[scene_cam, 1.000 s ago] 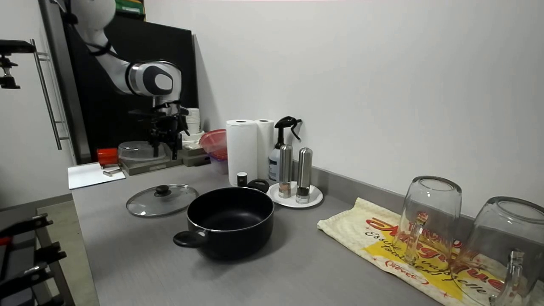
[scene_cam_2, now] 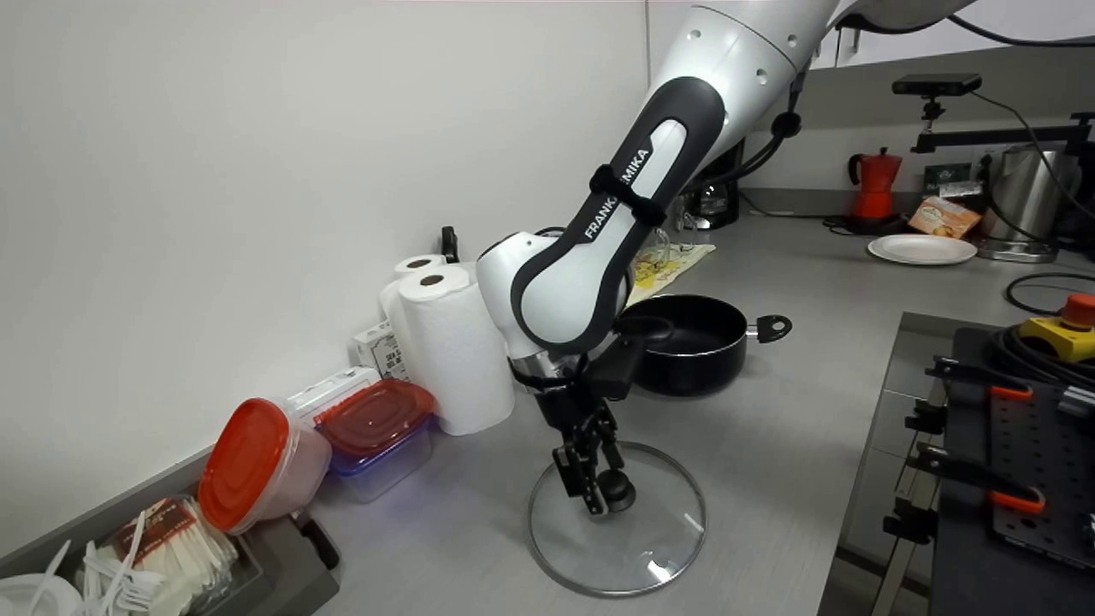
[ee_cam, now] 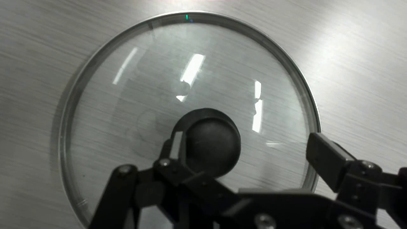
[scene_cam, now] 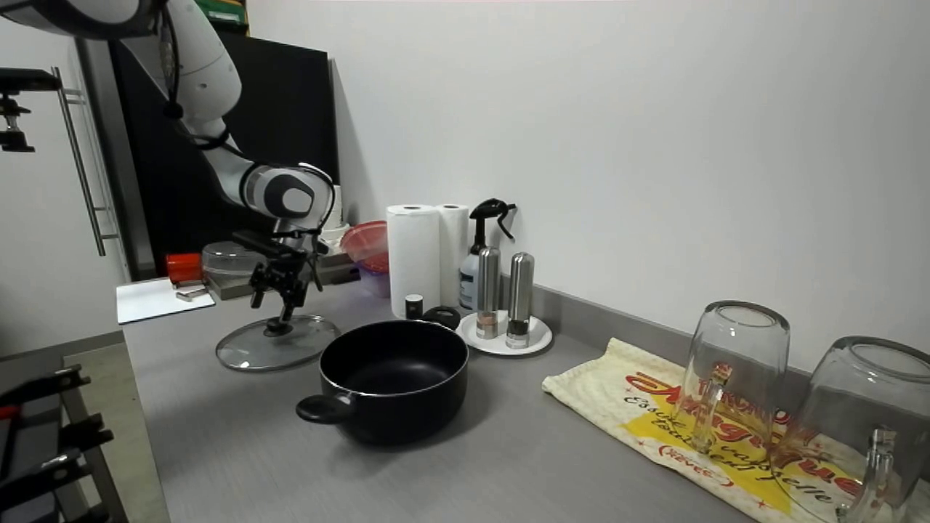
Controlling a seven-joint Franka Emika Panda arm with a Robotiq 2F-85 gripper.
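Observation:
A round glass lid (scene_cam: 261, 350) with a metal rim lies flat on the grey counter, its black knob (ee_cam: 213, 147) upward. My gripper is open above it, pointing down. In the wrist view the left finger (ee_cam: 176, 147) overlaps the knob's left edge, while the right finger (ee_cam: 326, 156) is well off to the right, over the lid's rim. Whether the left finger touches the knob cannot be told. Beside the lid stands an uncovered black pot (scene_cam: 394, 410), which looks empty inside.
Paper towel rolls (scene_cam: 414, 261) and a white plate (scene_cam: 538, 341) bearing two metal grinders stand along the wall. Plastic containers (scene_cam_2: 380, 441) sit by the wall too. Glass jars (scene_cam: 737, 366) rest on a cloth (scene_cam: 610, 375). Counter in front of the pot is clear.
The arm has come down from high behind the lid to just over its knob, moving slightly toward the pot side. Lid and pot have stayed in place.

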